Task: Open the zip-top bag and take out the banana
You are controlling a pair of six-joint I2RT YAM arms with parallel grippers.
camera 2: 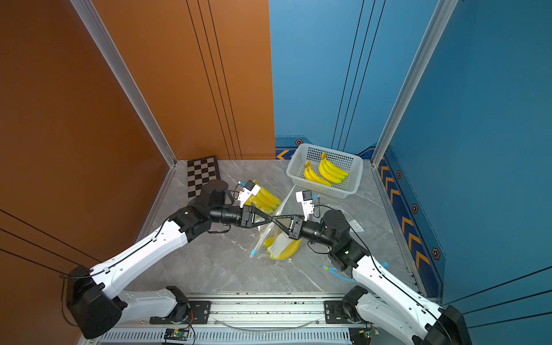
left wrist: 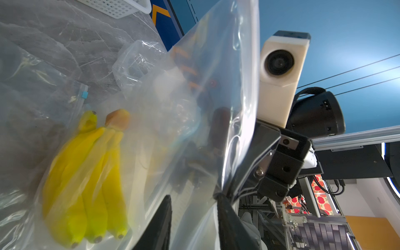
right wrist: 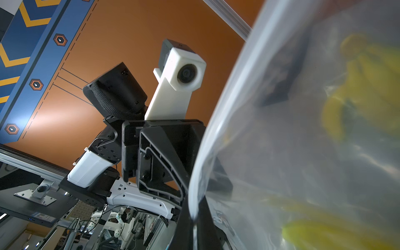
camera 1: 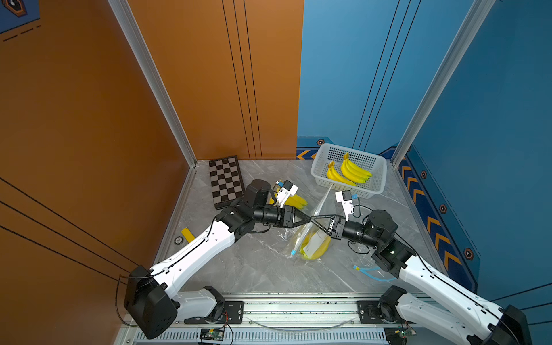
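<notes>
A clear zip top bag [left wrist: 204, 70] is held up off the table, its pale top edge running diagonally in the top left view. A yellow banana [camera 1: 318, 251] shows through its lower part. My right gripper is shut on the bag's edge; plastic runs between its fingertips. Facing it, my left gripper stands partly open, its fingers apart at the same edge, with plastic film behind or between them; which cannot be told. The two grippers' tips are almost touching in the top right view. Most of the bag's mouth is hidden by the arms.
Another clear bag with a bunch of bananas [camera 2: 261, 200] lies behind the left arm. A white basket [camera 1: 376, 187] holding more bananas stands at the back right. A checkered board [camera 1: 227, 182] lies at the back left. A clear bag with a blue zip edge lies front right. The front left table has a yellow object and a small dark ring on it.
</notes>
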